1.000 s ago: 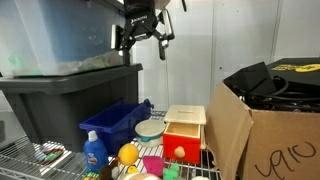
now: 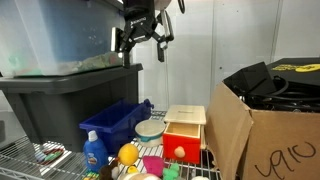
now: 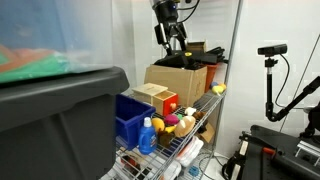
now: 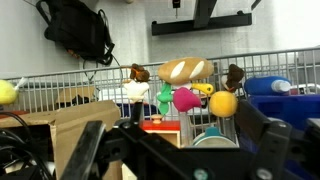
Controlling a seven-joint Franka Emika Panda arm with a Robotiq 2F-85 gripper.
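Note:
High above a wire rack, my gripper (image 2: 141, 50) stands open, its fingers spread wide with nothing between them. The wrist view looks down past the gripper onto an orange (image 4: 223, 104), a pink item (image 4: 185, 98), a brown bread loaf (image 4: 187, 70) and a small green toy (image 4: 163, 105). Nearer the fingers lie a red-orange box (image 4: 163, 128) and a teal-rimmed bowl (image 4: 212, 140), partly covered by the gripper. A blue bottle (image 2: 95, 150) stands upright at the left in exterior view 1. None of these touches the gripper.
A blue bin (image 2: 113, 128) sits behind the bottle, beside a large grey tote (image 2: 75, 105). On the other side, a tall cardboard box (image 2: 235, 130) with black items on top bounds the rack. The air around the gripper is clear.

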